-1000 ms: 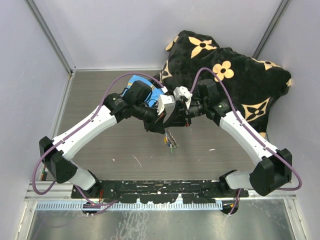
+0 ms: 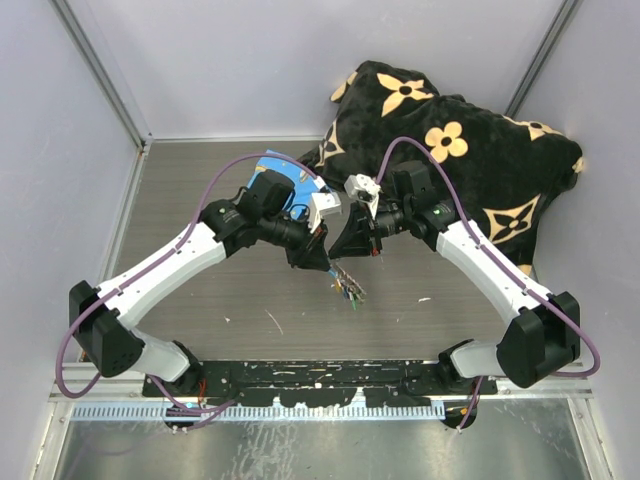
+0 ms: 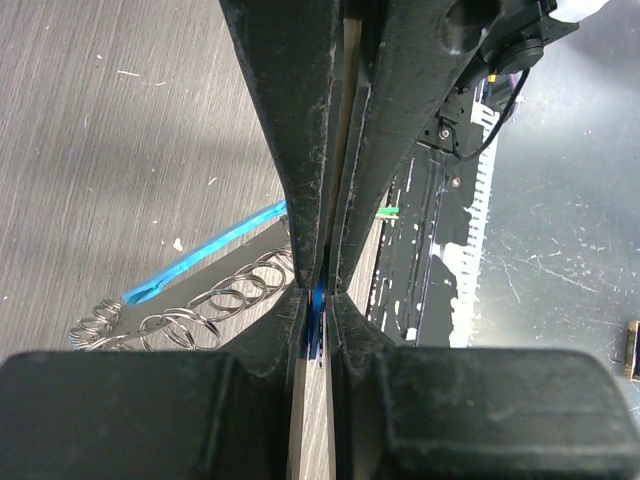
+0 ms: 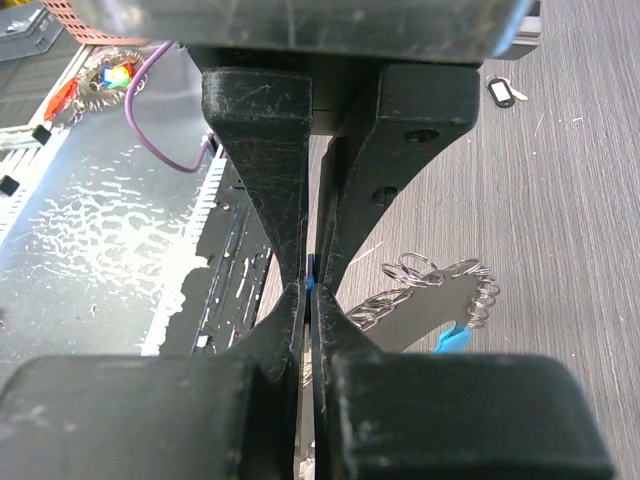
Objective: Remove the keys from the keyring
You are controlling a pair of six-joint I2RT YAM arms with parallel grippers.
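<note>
In the top view, a small bunch of metal and coloured pieces, the keyring [image 2: 349,288], hangs just below my two grippers, which meet nose to nose above the table. My left gripper is shut, and a thin blue sliver shows at its fingertips; whether it is pinched there is hard to tell. My right gripper is shut on part of the keyring, with a speck of blue at its tips. Beyond its fingers, coiled metal rings [image 4: 430,272] edge a grey piece with a blue end [image 4: 453,339]. Individual keys are largely hidden.
A black fob with a small key [image 4: 501,93] lies on the table. Colourful bits [image 4: 116,76] sit by a salmon basket [image 4: 97,22]. A blue item [image 2: 290,180] lies behind the left arm, and a dark patterned cushion [image 2: 440,150] fills the back right.
The hanging bunch has shifted slightly right and down below the grippers. Over the last second the left arm has drawn back a little to the left; the right arm has barely moved.
</note>
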